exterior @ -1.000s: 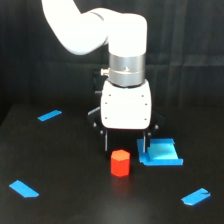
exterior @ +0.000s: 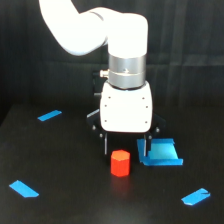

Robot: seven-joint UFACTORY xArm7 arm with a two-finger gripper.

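A red block (exterior: 120,163) stands on the dark table, in front of and a little below the white hand in the picture. My gripper (exterior: 126,146) points down, its dark fingers spread apart, so it looks open. Nothing shows between them, though they are hard to make out against the black background. A small blue square tray (exterior: 172,161) lies to the right of the block, partly behind the right finger. It looks empty.
Blue tape strips mark the table: one at far left (exterior: 50,115), one at near left (exterior: 24,189) and one at near right (exterior: 196,197). The dark table around the block and to its left is clear.
The white hand sits slightly lower in the picture than before. The red block and the blue tray have stayed in place.
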